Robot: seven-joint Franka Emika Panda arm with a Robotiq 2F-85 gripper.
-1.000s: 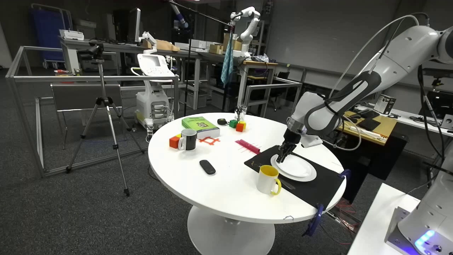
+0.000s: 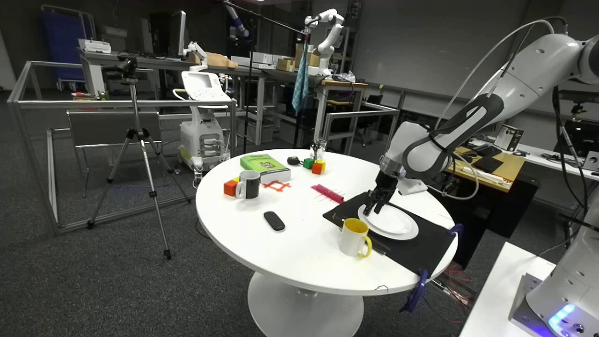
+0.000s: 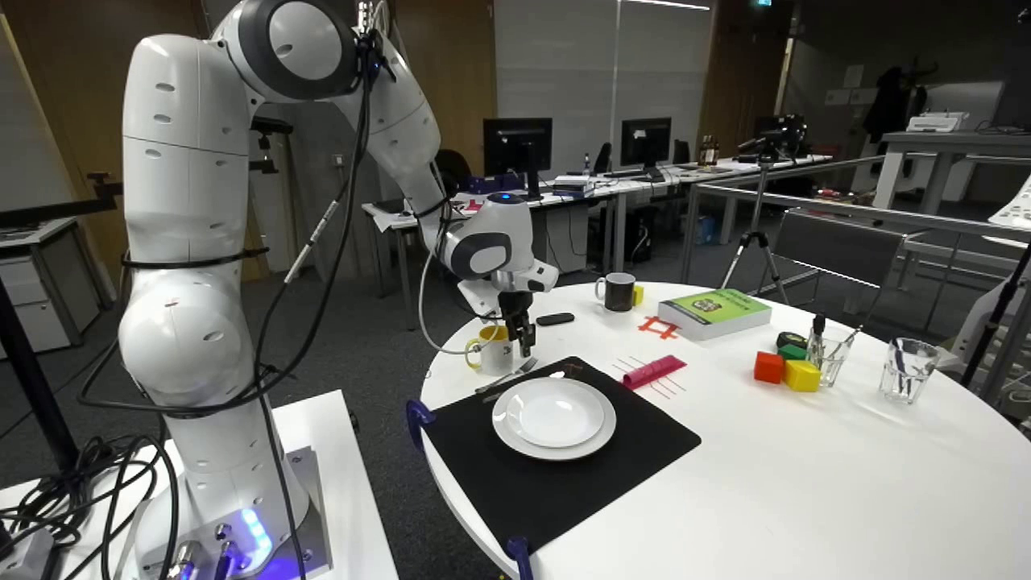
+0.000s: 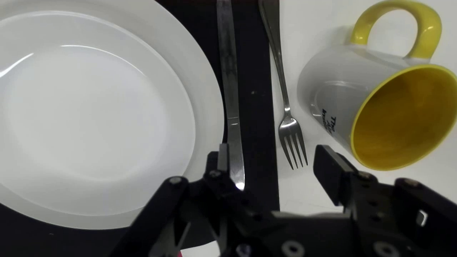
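In the wrist view my gripper has its fingers well apart, with nothing clasped between them. The left fingertip overlaps the end of a silver knife [image 4: 231, 96] lying on the black mat. A fork [image 4: 289, 124] lies along the mat's edge, its tines over bare white table just beyond the gap between the fingers. Beside the right finger is a white mug [image 4: 332, 81] with a yellow inside and handle. Two stacked white plates [image 4: 205, 98] are left of the knife. In exterior view 2 the gripper [image 3: 527, 343] hangs beside the mug.
The black placemat [image 3: 619, 454] is held at the table edge by blue clamps [image 3: 417, 420]. Farther off are a dark mug [image 3: 619, 293], a green book [image 3: 715, 311], a pink roll [image 3: 654, 371], coloured blocks [image 3: 769, 367] and glasses [image 3: 906, 372]. The right of the table is largely clear.
My gripper's fingers have spread apart over the last second. The arm stays in nearly the same place, and the plates and yellow mug have not moved.
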